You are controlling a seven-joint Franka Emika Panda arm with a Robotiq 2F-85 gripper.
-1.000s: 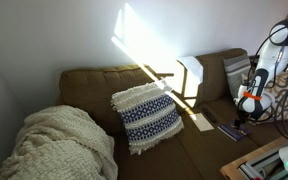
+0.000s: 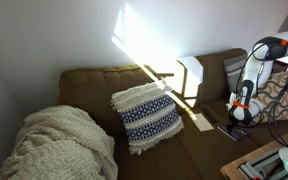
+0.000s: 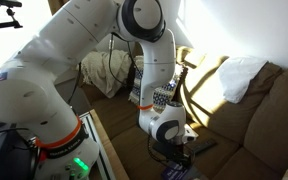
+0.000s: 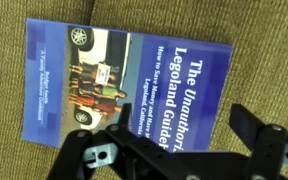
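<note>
A blue paperback, a Legoland guidebook (image 4: 199, 65), lies flat on the brown couch fabric in the wrist view. Its cover has white title text and a photo of people by a white vehicle. Over it stands my gripper, open, with black fingers spread apart and nothing held between them. The left finger overlaps the lower part of the cover, while the right one is beside the title end. In exterior view 2 the book (image 3: 174, 170) shows dark and small below the gripper, partly in shade.
A patterned blue and white pillow (image 2: 151, 120) leans on the couch back, left of the arm. A pale knit blanket (image 2: 59, 145) covers the couch's left end. A light flat item (image 2: 202, 122) lies on the seat. The wooden table edge (image 2: 246, 165) is in front.
In exterior view 1 the arm and gripper have shifted left over the seat, toward the book. The pillow and blanket have stayed where they were.
</note>
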